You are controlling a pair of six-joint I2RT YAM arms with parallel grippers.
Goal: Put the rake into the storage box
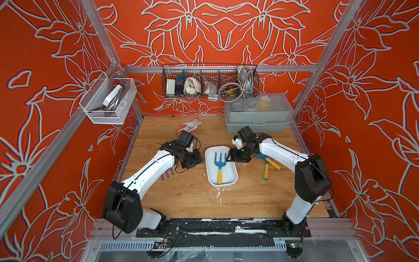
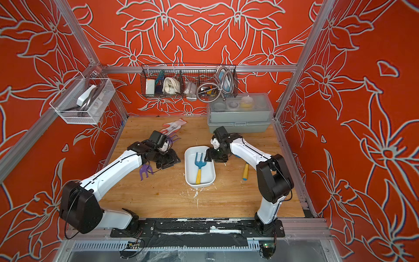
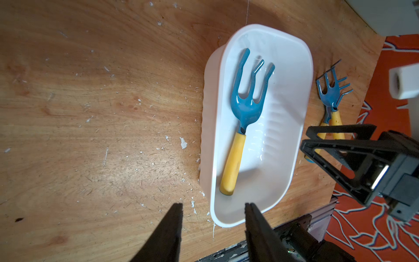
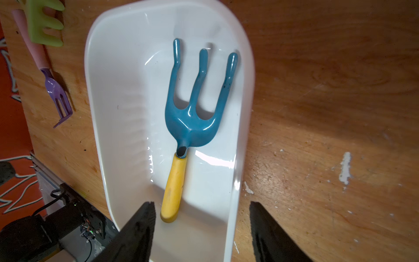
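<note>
The blue rake (image 1: 219, 162) with a yellow handle (image 4: 173, 187) lies flat inside the white storage box (image 1: 207, 166), tines toward the back wall. In the right wrist view the box's right rim (image 4: 246, 109) runs down into the gap between the fingers of my right gripper; those fingers are apart, and contact with the rim cannot be made out. To the left of the box, clear of it, my left gripper stands open with nothing between its fingers. The rake is free of both grippers.
Two more yellow-handled tools (image 1: 272, 164) lie right of the right gripper. A purple fork (image 4: 56, 93) and a green rake (image 4: 45, 26) are on the left. A grey lidded box (image 1: 257, 126) stands at the back right; the front table is clear.
</note>
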